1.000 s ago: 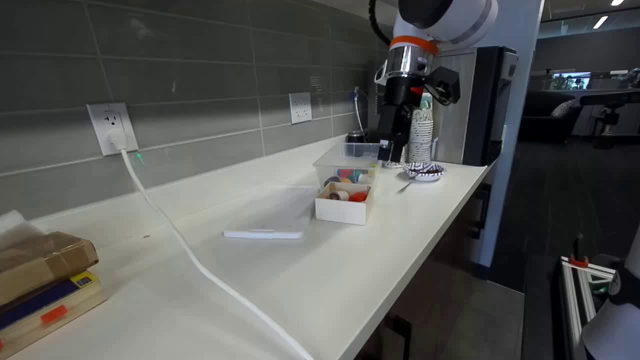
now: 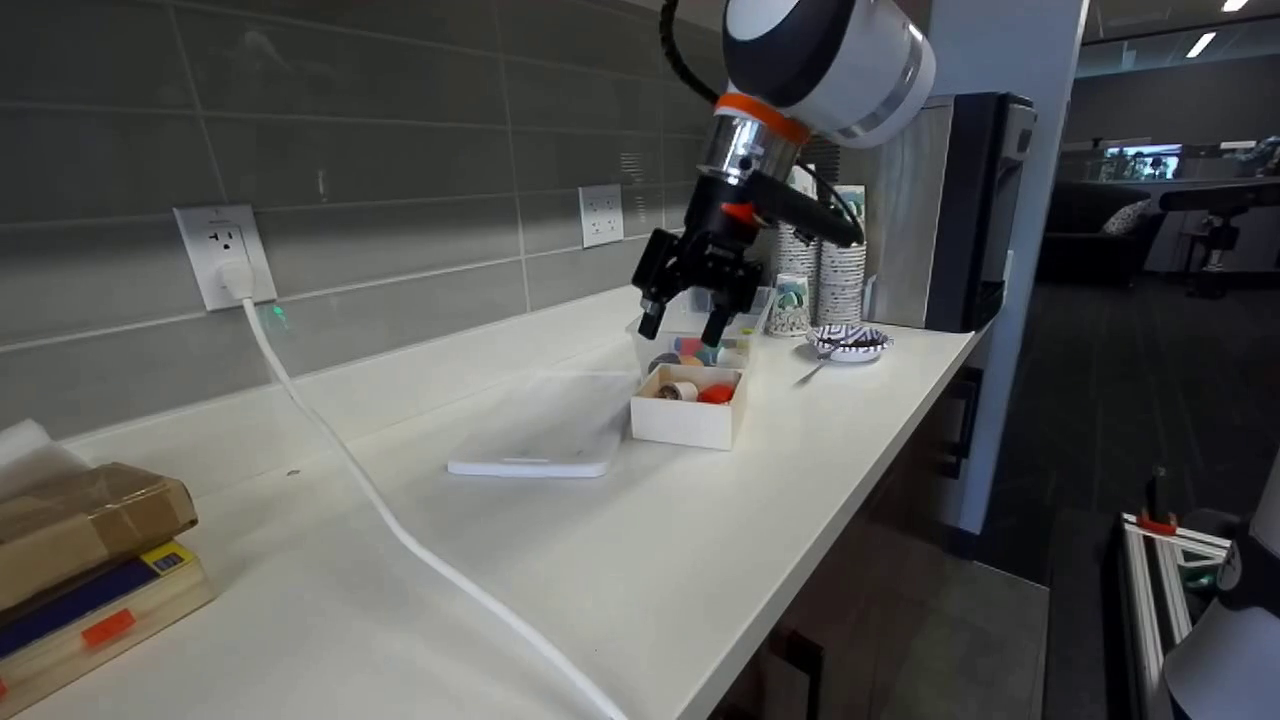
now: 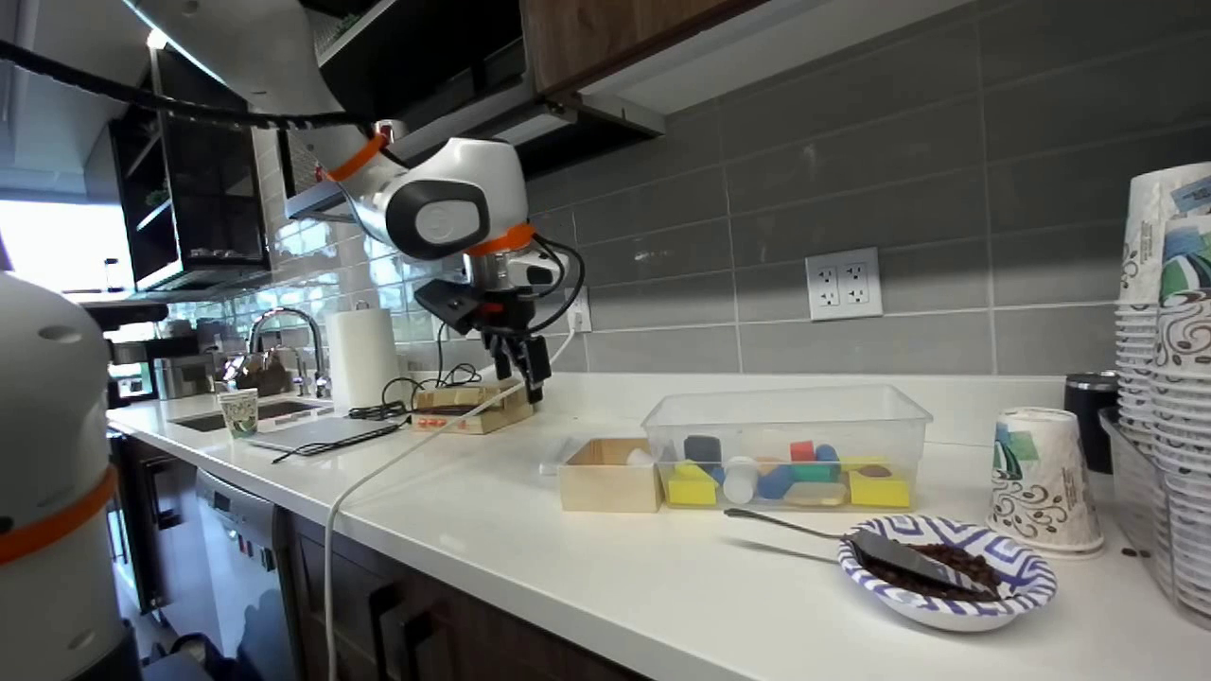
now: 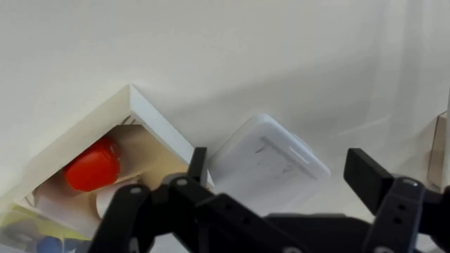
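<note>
My gripper (image 2: 684, 322) hangs in the air above the counter, fingers spread wide with nothing between them. In the wrist view, the gap between the fingertips lies over a white plastic lid (image 4: 261, 168), which rests flat on the counter. Left of it stands a small open box (image 4: 158, 120) of light wood. Inside the box are a red object (image 4: 95, 166) and a whitish round piece (image 4: 107, 198), partly hidden by the gripper. A clear plastic bin (image 3: 783, 420) with several coloured blocks stands beside the box.
A patterned bowl (image 3: 948, 607) of dark bits holds a spatula or spoon with a dark, flat head and a thin metal handle. Stacked paper cups (image 3: 1175, 454) stand at the far end. A white cable (image 2: 396, 516) crosses the counter from the outlet, near books and a cardboard box (image 2: 90, 528). The counter's front middle is clear.
In exterior view 1, the arm has moved left and turned its gripper, so both fingers now show apart. The boxes, lid and bowl have stayed put.
</note>
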